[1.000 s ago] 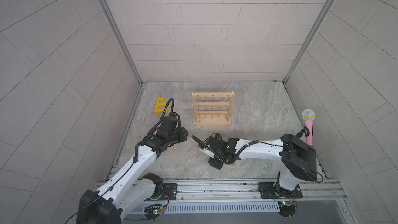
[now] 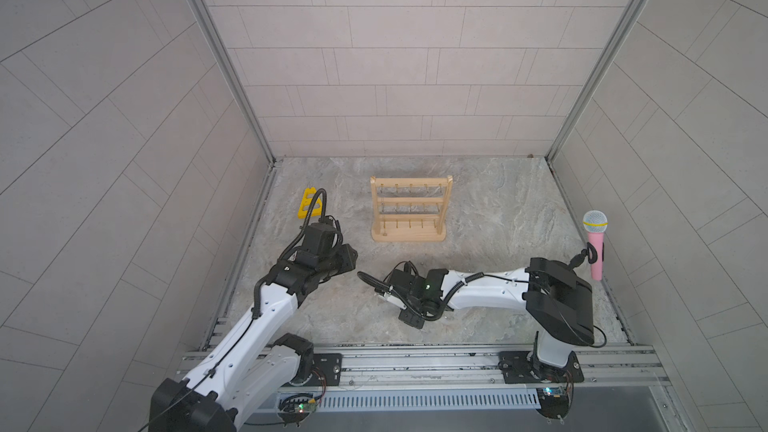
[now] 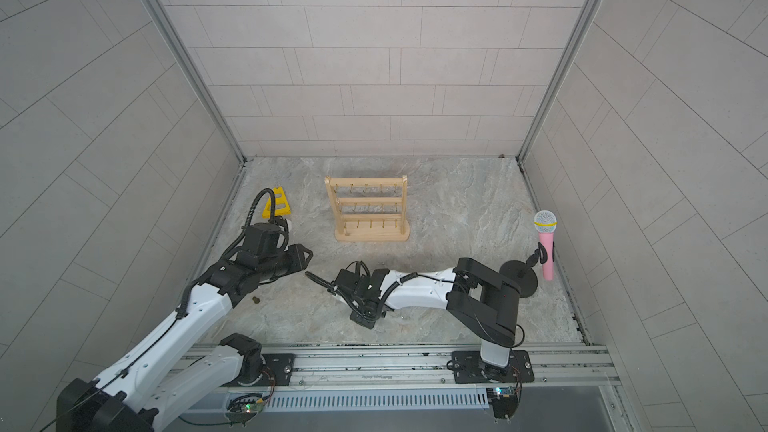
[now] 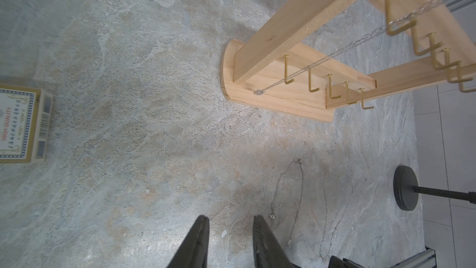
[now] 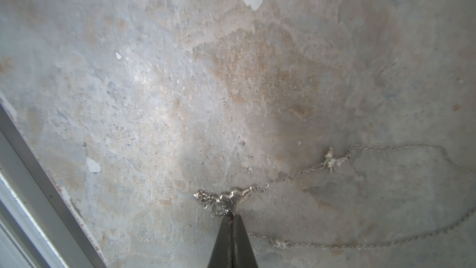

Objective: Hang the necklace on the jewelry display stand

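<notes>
The wooden stand (image 2: 408,232) with brass hooks stands at the back centre; a chain (image 4: 347,47) hangs on it in the left wrist view. Two necklaces lie on the table in front of it, a left one (image 4: 301,183) and a right one (image 4: 324,203). My left gripper hangs above the table left of them, fingers apart with nothing between. My right gripper is shut, low over a necklace, its tips by the silver pendant (image 5: 225,199); nothing shows held.
A yellow object (image 2: 310,200) lies back left, a card box (image 4: 22,124) at the left. A pink microphone (image 2: 596,248) on a black stand is at the right. Metal rail (image 5: 44,193) edges the table's front.
My left arm has shifted slightly left. My right arm has drawn a little to the left and settled lower near the front of the table.
</notes>
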